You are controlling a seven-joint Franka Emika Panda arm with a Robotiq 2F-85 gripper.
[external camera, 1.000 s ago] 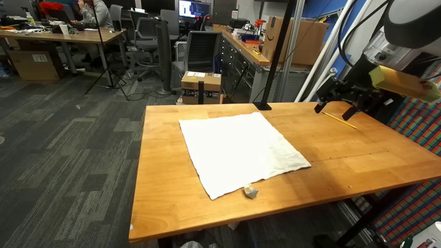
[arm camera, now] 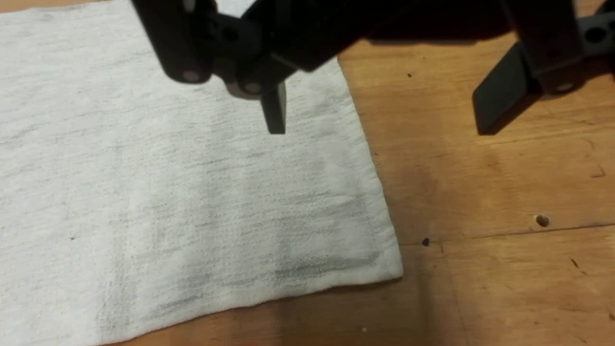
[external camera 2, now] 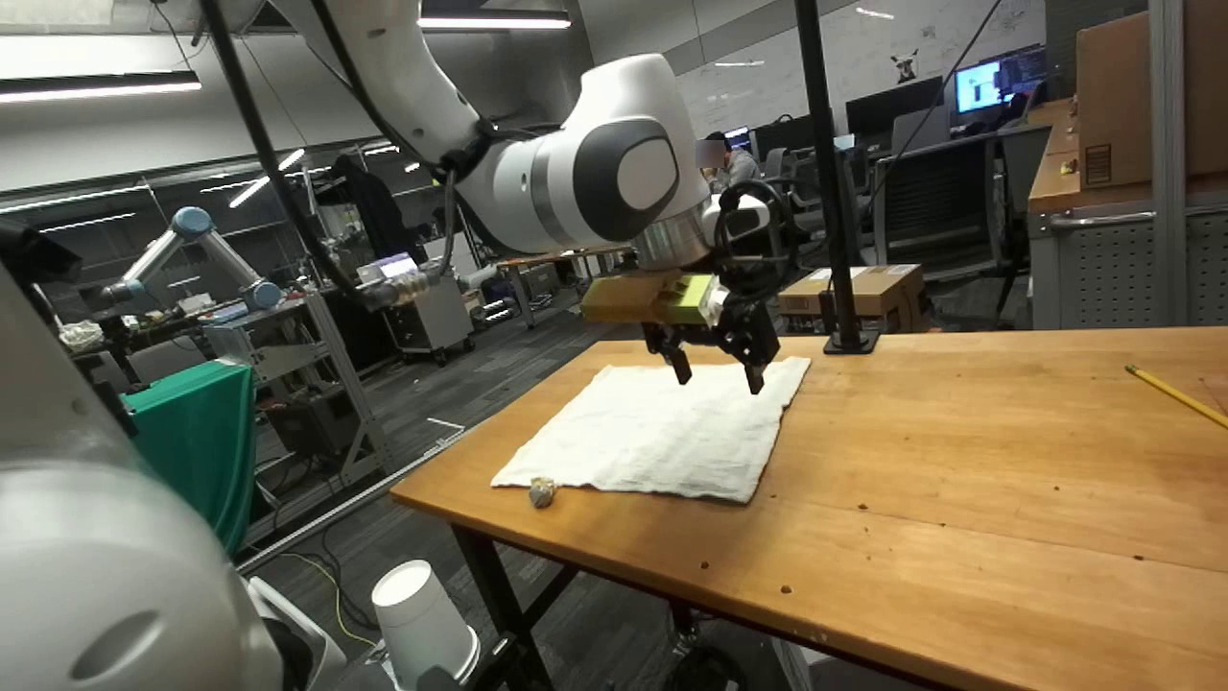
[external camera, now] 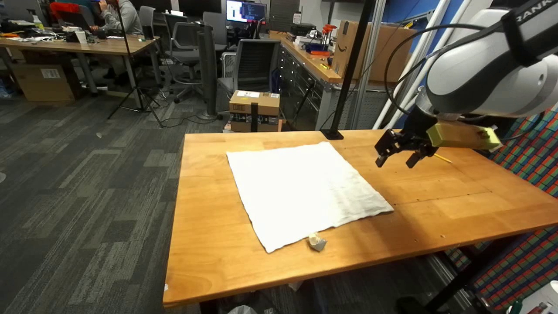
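A white cloth (external camera: 303,188) lies spread flat on the wooden table, slightly wrinkled toward its near right corner. Above the table hangs my gripper (external camera: 395,163), open, with nothing between its fingers. In exterior view 2 the gripper (external camera 2: 720,380) appears over the cloth (external camera 2: 662,432), clear of it. Looking down from the wrist, one fingertip (arm camera: 275,112) is over the cloth (arm camera: 202,202) and the other over bare wood, with the cloth's edge running between them. One cloth corner shows below the fingers in that view.
A small crumpled lump (external camera: 317,241) sits by the cloth's front edge. A yellow pencil (external camera 2: 1176,395) lies on the table (external camera 2: 979,495). The black pole's base (external camera: 332,134) stands at the back edge. Bare wood is free right of the cloth.
In exterior view 1 my gripper has moved left and lower, toward the cloth, and now hides part of the pencil. The cloth and the lump have not moved.
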